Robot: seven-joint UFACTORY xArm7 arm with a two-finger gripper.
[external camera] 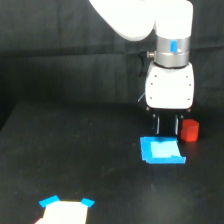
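Note:
The white arm's gripper hangs at the right of the camera view, its dark fingers pointing down, apart, with no object visible between them. Just below it, a pale square edged in blue tape lies on the black surface. A red object stands beside the fingers on the right.
At the bottom left, a second pale patch with blue tape corners is cut off by the frame edge. The black surface is otherwise clear on the left and middle. A dark backdrop rises behind.

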